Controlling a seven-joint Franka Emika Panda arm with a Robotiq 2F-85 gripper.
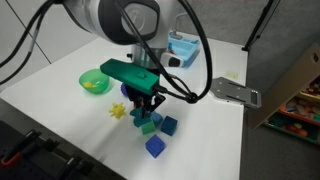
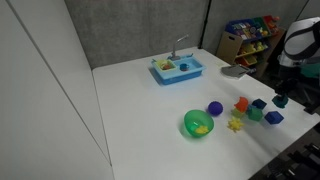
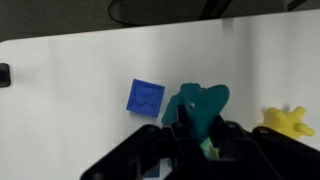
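Note:
My gripper is shut on a teal toy (image 3: 200, 103), which shows between and beyond its fingers in the wrist view. The teal toy (image 2: 281, 101) hangs above the white table at the right side of exterior view 2. A blue cube (image 1: 155, 146) lies apart from it, nearer the table's front, and the same blue cube (image 3: 145, 98) is left of the gripper in the wrist view. In exterior view 1 the arm partly hides the toy and fingers.
Close by are a yellow toy (image 2: 235, 125), a green block (image 2: 255, 114), another blue block (image 1: 169, 126) and an orange toy (image 2: 241, 103). A purple ball (image 2: 215, 108), a green bowl (image 2: 190, 130) and a blue sink toy (image 2: 176, 70) stand farther off. The table's right front is clear.

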